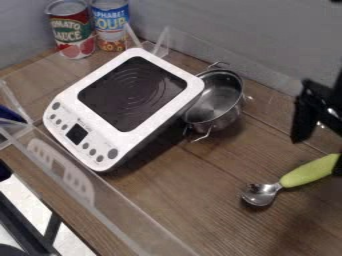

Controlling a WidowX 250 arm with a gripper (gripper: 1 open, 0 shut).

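Observation:
My black gripper [315, 112] is at the right edge, partly out of frame, above the wooden counter right of the pot. Its dark fingers point down and appear apart, with nothing seen between them. A metal spoon with a yellow-green handle [305, 172] lies on the counter below it. A steel pot [223, 103] with wire handles stands right of a white induction cooktop [124, 98], which sits at a slant.
A tomato sauce can [72, 30] and an alphabet soup can [111, 24] stand at the back left by the wall. Bare counter [181, 200] spreads across the front. Clear panels edge the counter.

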